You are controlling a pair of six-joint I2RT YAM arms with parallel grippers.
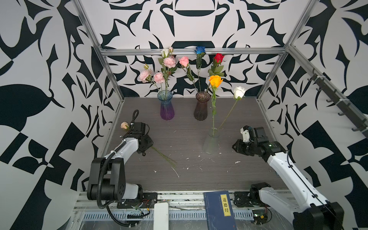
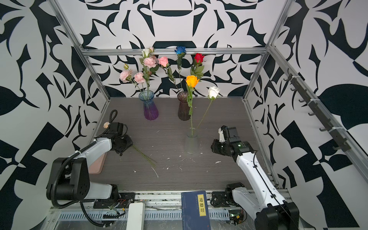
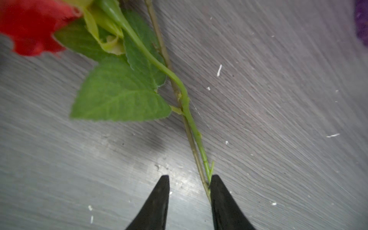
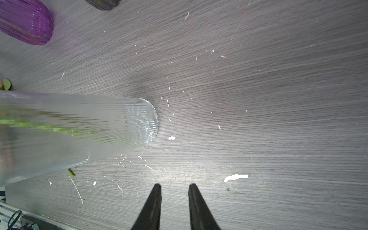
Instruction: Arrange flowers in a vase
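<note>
A clear vase (image 1: 211, 144) stands mid-table, holding a yellow rose (image 1: 215, 81) and a white rose (image 1: 239, 92). Two stems (image 1: 164, 156) lie on the table to the left; a peach bloom (image 1: 124, 125) shows beyond the left arm. In the left wrist view I see a red bloom (image 3: 36, 25) with green leaves (image 3: 120, 105). My left gripper is partly open above these stems, which pass close to its right finger without being clasped. My right gripper stands open and empty, to the right of the clear vase.
Behind stand a blue-purple vase (image 1: 166, 109) of pink flowers and a brown vase (image 1: 200, 109) with blue, pink and red roses. A pink object (image 2: 97, 165) lies under the left arm. Open table lies between the clear vase and the front edge.
</note>
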